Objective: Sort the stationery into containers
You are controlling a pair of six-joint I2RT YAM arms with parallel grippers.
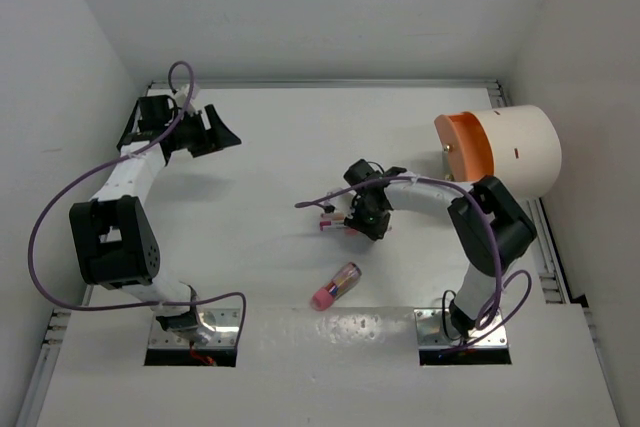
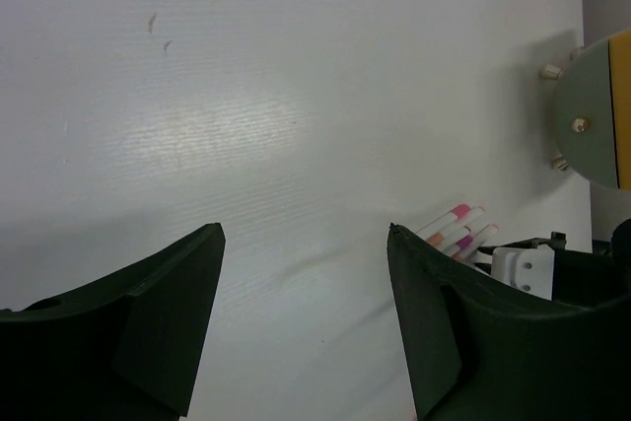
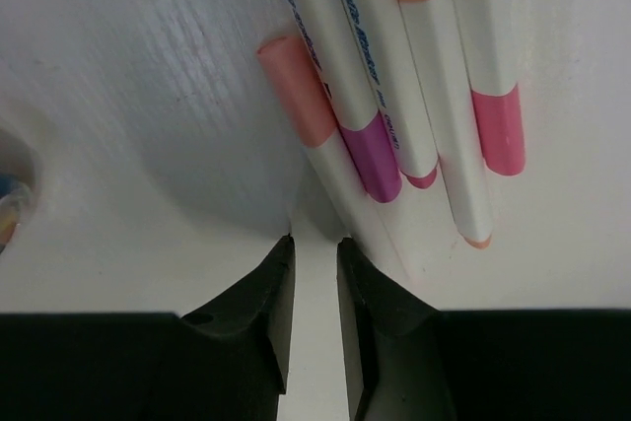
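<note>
Several markers (image 3: 452, 110) with white barrels and coloured ends lie grouped on the white table. My right gripper is low beside them, its fingertips a small gap apart at the nearest pink-ended marker (image 3: 301, 91); whether it grips anything cannot be told. In the top view the right gripper covers much of the group. My left gripper is at the far left of the table, fingers open with nothing between them. A pink-capped clear tube (image 1: 336, 285) with items inside lies near the front edge.
A rounded cream and orange container (image 1: 515, 152) stands at the right edge. The table (image 1: 260, 157) is clear across its middle left and back. Walls rise on the sides and behind.
</note>
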